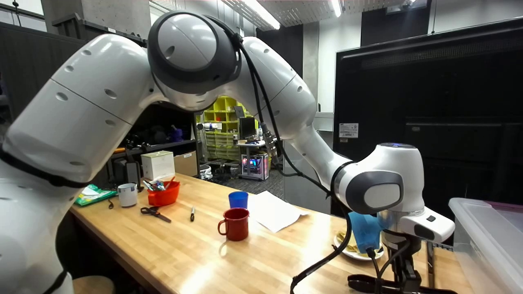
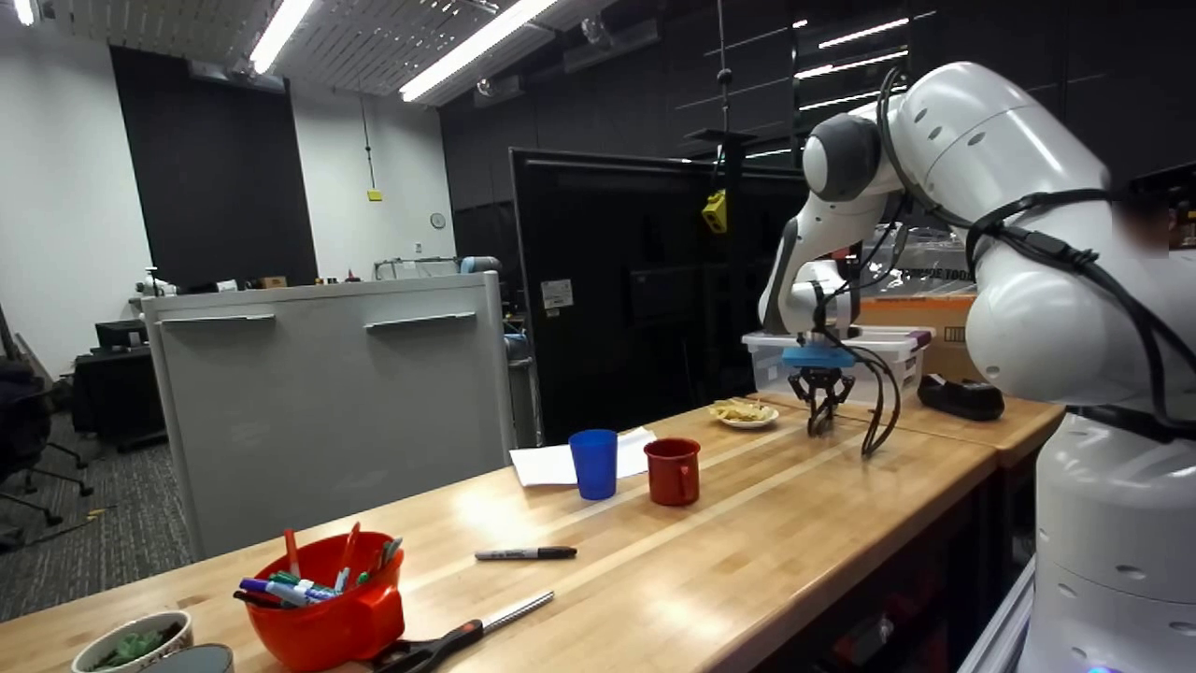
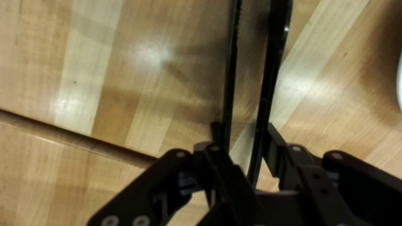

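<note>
A pair of long black tongs [image 3: 270, 75] runs up from the fingers in the wrist view, its two arms a small gap apart. My gripper is shut on the tongs, with a finger against the outer side of each arm. In exterior view 1 the black handle [image 1: 365, 283] sticks out left of the gripper [image 1: 407, 280], low over the table; the frame's bottom edge cuts off part. Exterior view 2 shows the gripper [image 2: 823, 417] pointing down beside the white plate of chips [image 2: 745, 417]. Only that plate's rim [image 3: 400, 84] enters the wrist view.
A clear plastic bin [image 1: 485, 240] stands right of the gripper. Farther along the table are a red mug [image 1: 236, 224], a blue cup [image 1: 238, 199], white paper [image 1: 274, 210], a marker [image 2: 527, 553], scissors [image 2: 460, 637] and a red pen holder [image 1: 164, 195]. The front middle is clear.
</note>
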